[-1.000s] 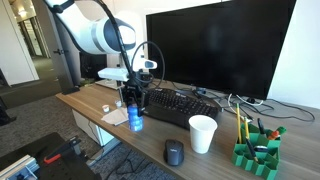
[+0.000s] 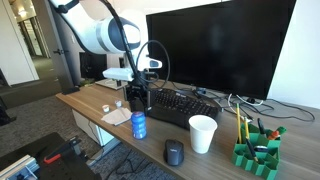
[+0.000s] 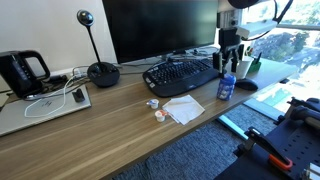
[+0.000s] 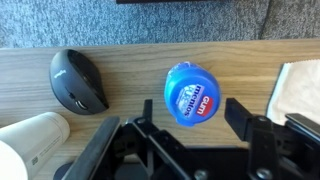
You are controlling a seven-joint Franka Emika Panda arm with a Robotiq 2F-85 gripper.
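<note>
A blue can [image 2: 138,126], its round lid facing up, stands upright on the wooden desk near the front edge. In the wrist view the can [image 4: 193,95] shows between my fingertips, with a small gap at each side. My gripper [image 2: 139,102] hangs just above the can and stands open, holding nothing. The second exterior view shows the can [image 3: 227,87] under the gripper [image 3: 232,68]. How far the fingertips reach down beside the can is hard to tell.
A black mouse [image 2: 174,152] and a white cup [image 2: 202,134] stand right of the can, with a green pen holder [image 2: 256,160] beyond. Behind lies a black keyboard [image 2: 182,108]. A white napkin [image 3: 183,109] and small white pieces [image 3: 160,116] lie left of the can.
Over the last second the can has come slightly down and to the right in the first exterior view. My gripper has shifted right and now sits a little higher relative to the can.
</note>
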